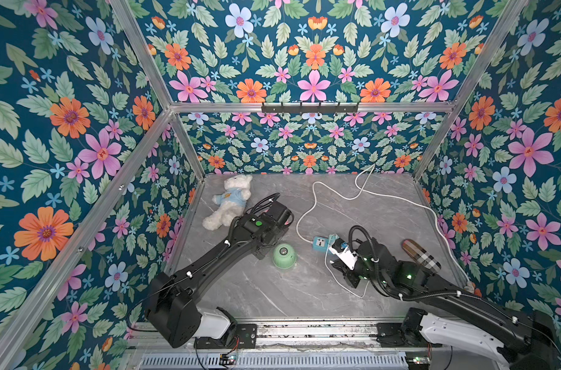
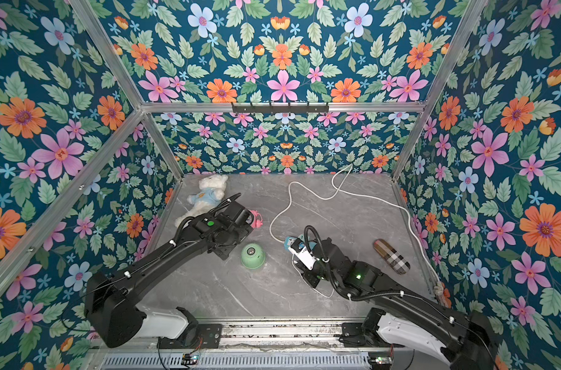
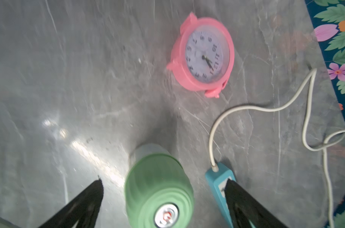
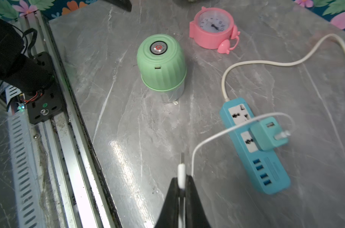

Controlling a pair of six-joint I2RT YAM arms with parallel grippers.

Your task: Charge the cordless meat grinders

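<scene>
A green meat grinder (image 1: 284, 257) with a clear base stands mid-table; in the right wrist view a small port shows on its side. Right of it lies a blue power strip (image 4: 260, 167) with a teal charger (image 4: 267, 134) plugged in and a white cable (image 4: 218, 134) running from it. In the left wrist view the grinder (image 3: 157, 182) sits between and beyond the open fingertips of my left gripper, with nothing held. My right gripper is shut, hovering in front of the strip near the thin cable; the cable's white end at its fingertips cannot be told clearly.
A pink alarm clock (image 3: 206, 53) sits beyond the grinder. A white teddy bear (image 1: 231, 200) lies at the back left, a plaid item (image 1: 419, 252) at the right. A long white cord crosses the back. The front middle is mostly bare.
</scene>
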